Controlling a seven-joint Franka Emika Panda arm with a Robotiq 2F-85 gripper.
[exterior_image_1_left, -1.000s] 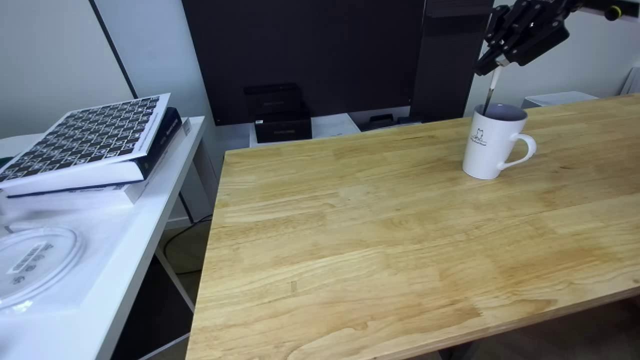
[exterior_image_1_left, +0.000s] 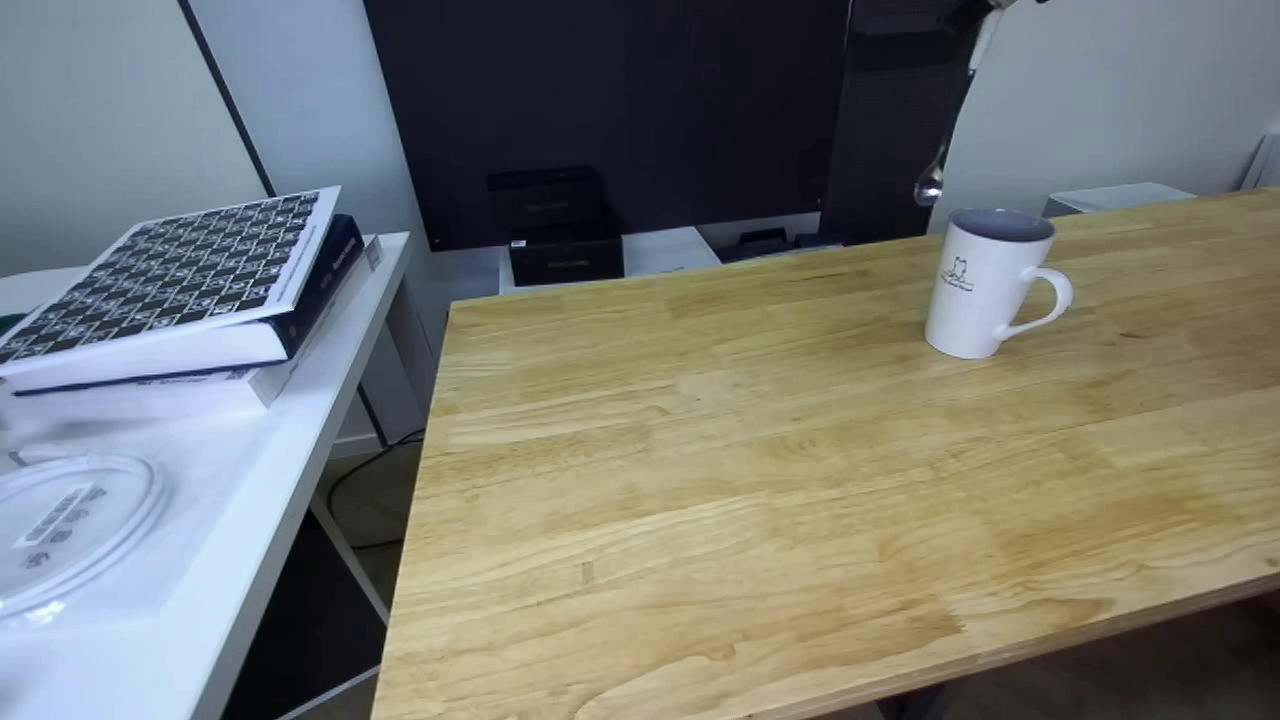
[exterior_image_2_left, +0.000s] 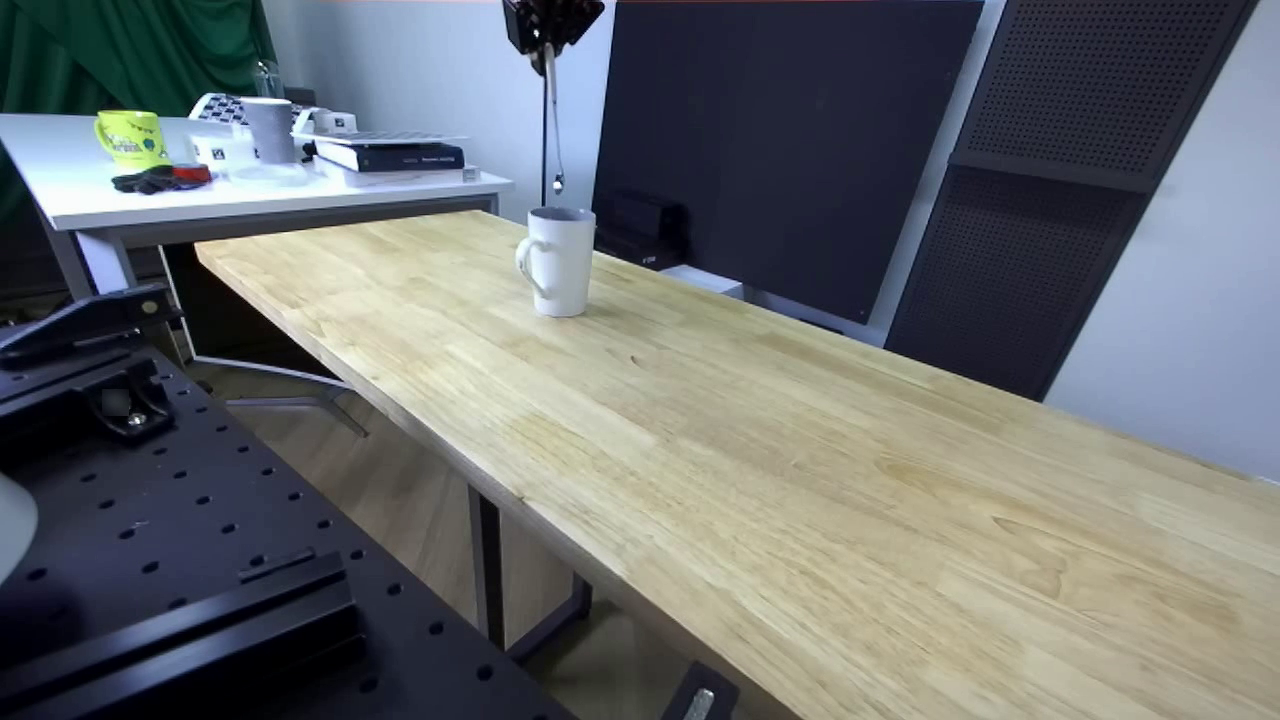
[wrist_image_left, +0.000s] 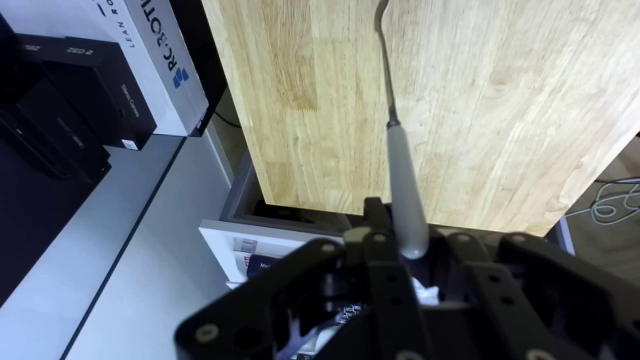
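Observation:
My gripper is shut on the pale handle of a long metal spoon (wrist_image_left: 406, 186). The spoon (exterior_image_2_left: 555, 126) hangs bowl down above a white mug in exterior view 2, its tip clear of the rim. That mug (exterior_image_1_left: 986, 282), grey inside with a small drawing on its side, stands upright on the wooden table. In exterior view 1 the spoon's bowl (exterior_image_1_left: 929, 187) shows above and left of the mug's rim; most of the gripper is out of that frame at the top. The mug does not appear in the wrist view.
The wooden table (exterior_image_1_left: 720, 480) is otherwise bare. A white side table (exterior_image_2_left: 132, 210) carries books (exterior_image_2_left: 390, 156), a yellow-green cup (exterior_image_2_left: 132, 138) and a grey cup (exterior_image_2_left: 270, 130). Black boxes (exterior_image_1_left: 564, 246) sit behind the wooden table's far edge.
The gripper has risen, lifting the spoon out of the mug to hang above it. Before, the spoon's lower end was inside the mug. The mug has stayed in place.

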